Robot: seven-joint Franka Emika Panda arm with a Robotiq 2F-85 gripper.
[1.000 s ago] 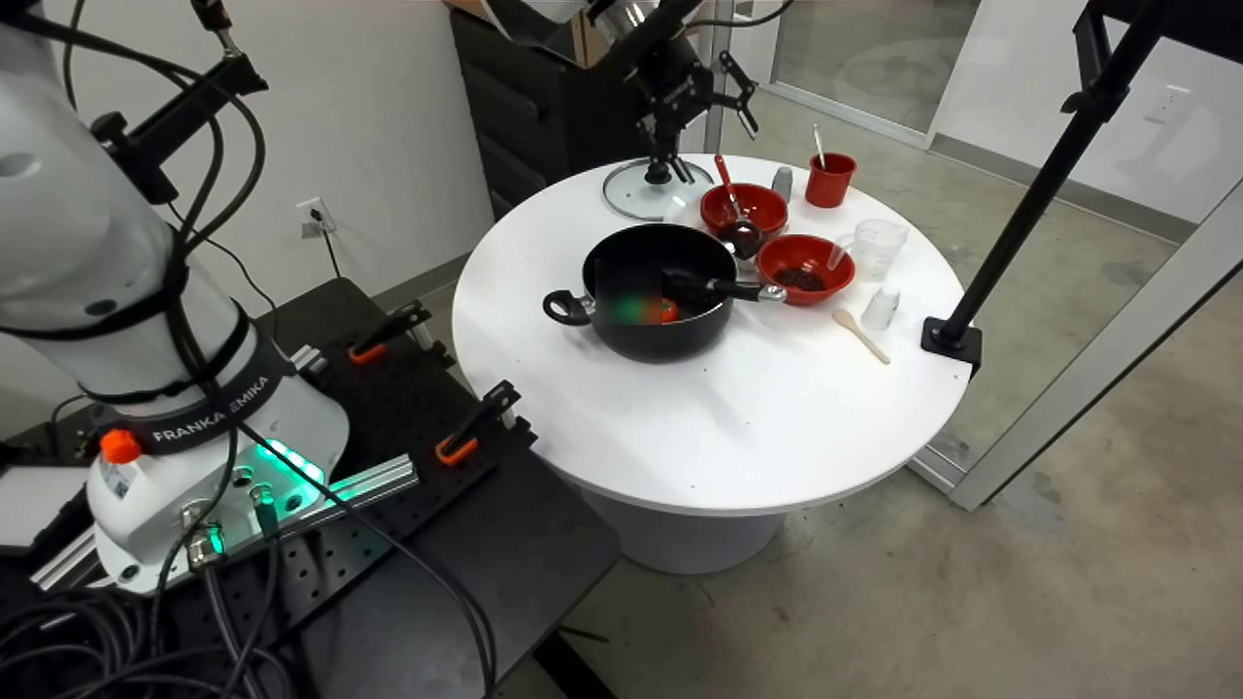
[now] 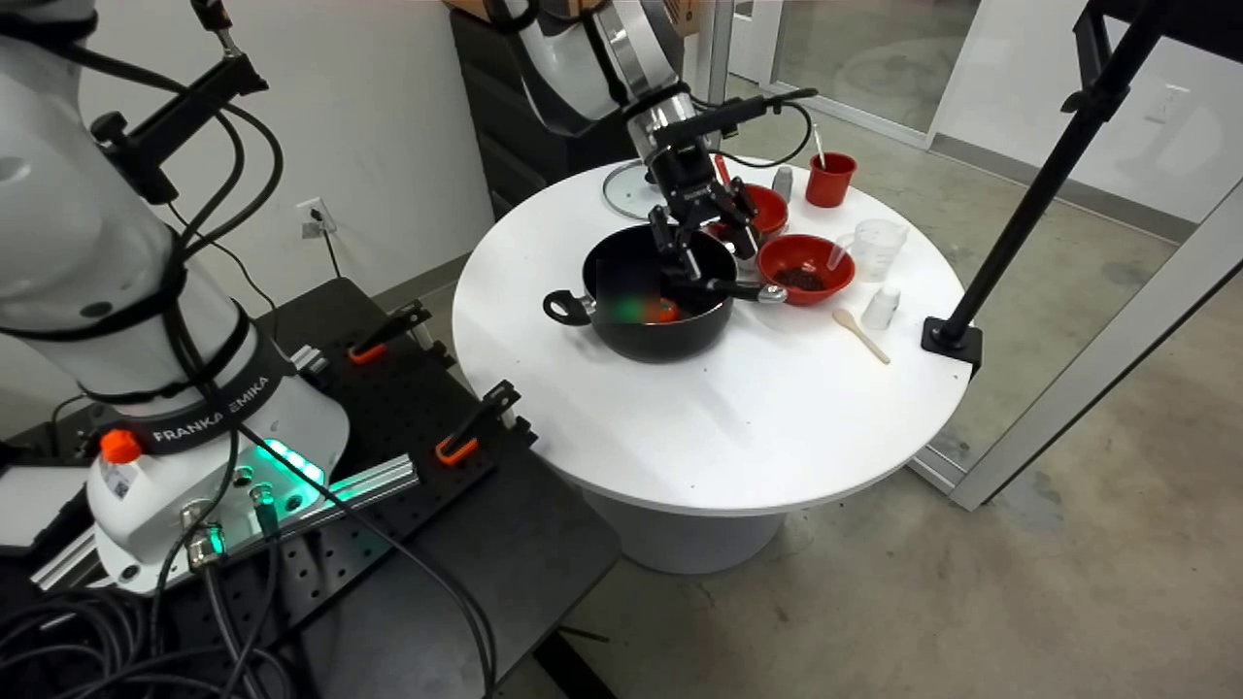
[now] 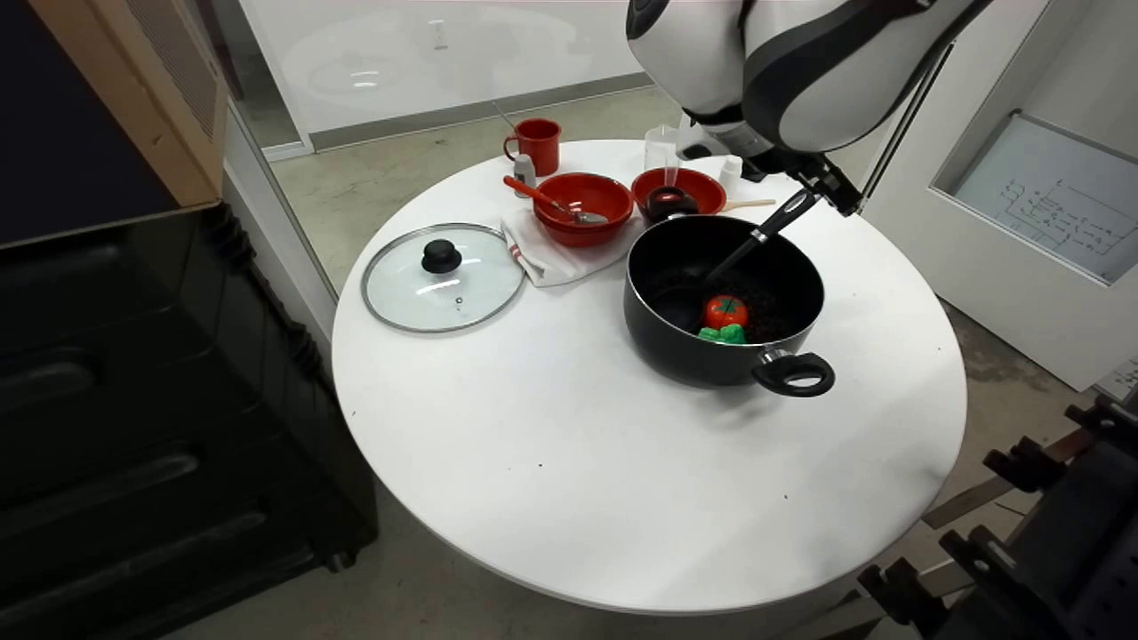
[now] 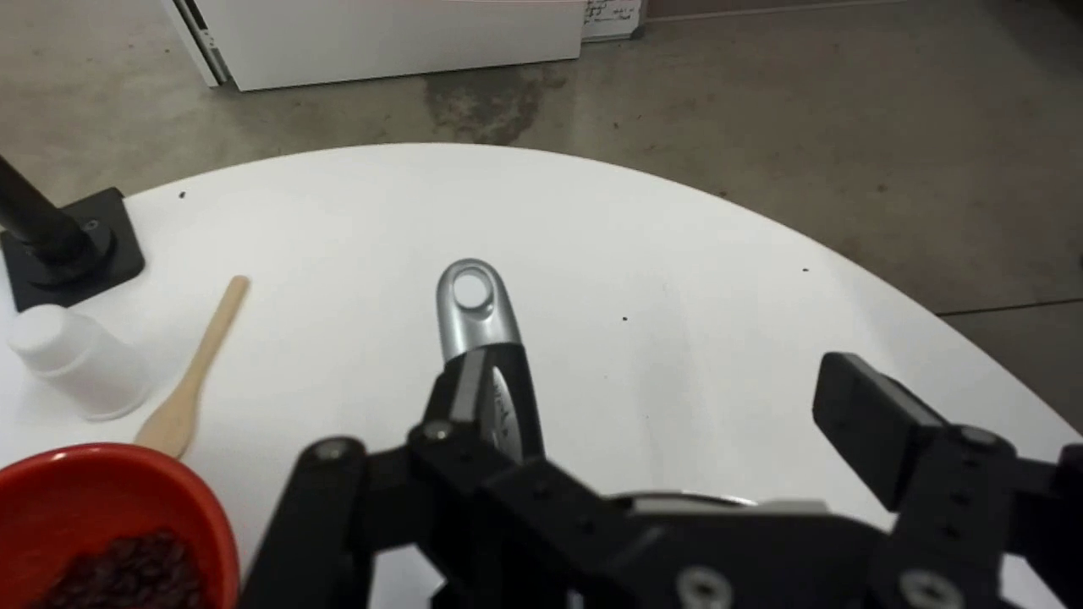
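A black pot (image 3: 683,352) stands on the white table (image 3: 555,427), holding a red tomato (image 3: 726,310), a green piece (image 3: 725,335) and dark bits. A black-handled utensil (image 3: 786,217) leans in it, its handle projecting past the rim. Over the pot, my gripper (image 2: 720,249) is open with its fingers spread wide. In the wrist view, the silver-tipped handle (image 4: 477,315) appears behind the left finger (image 4: 469,391), while the right finger (image 4: 863,426) is well away over the table. Whether the finger touches the handle I cannot tell.
Beside the pot are a red bowl of dark beans (image 4: 112,507), a white bottle (image 4: 81,360) and a wooden spoon (image 4: 198,370). A second red bowl (image 3: 581,197), a red mug (image 3: 536,144) and a glass lid (image 3: 443,283) stand farther off. The table's front is clear.
My gripper has moved from near the glass lid, down and toward the front, to above the pot by the utensil handle. The pot and bowls have stayed where they were.
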